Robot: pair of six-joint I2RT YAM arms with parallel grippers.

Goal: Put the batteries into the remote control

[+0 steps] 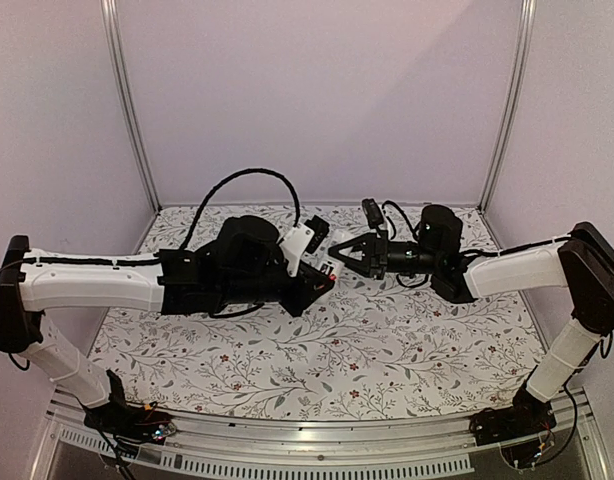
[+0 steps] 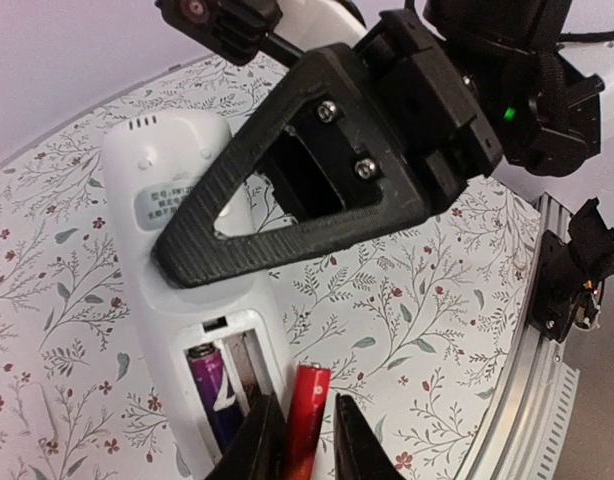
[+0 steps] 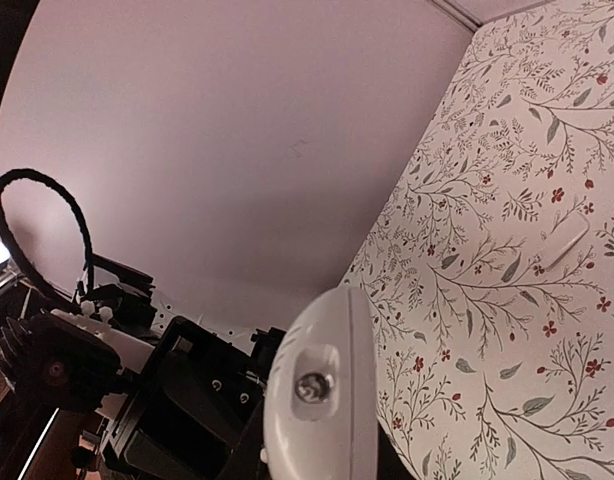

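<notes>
The white remote control is held upright in the air by my right gripper (image 1: pixel 352 250), shut on its upper part; in the right wrist view its end (image 3: pixel 317 440) fills the bottom centre. Its open compartment holds a purple battery (image 2: pixel 212 390) in one slot; the other slot shows bare at its top. A red battery (image 2: pixel 307 410) stands at my left gripper (image 1: pixel 317 280), in front of the compartment's lower right edge. The dark fingertips around it are partly cut off, so I cannot tell how tightly they close on it.
A white flat piece (image 3: pixel 567 240), likely the cover, lies on the floral table (image 1: pixel 317 370). The table's front half is clear. Pale walls (image 1: pixel 307 100) close the back and sides, and a metal rail (image 1: pixel 317 430) runs along the front edge.
</notes>
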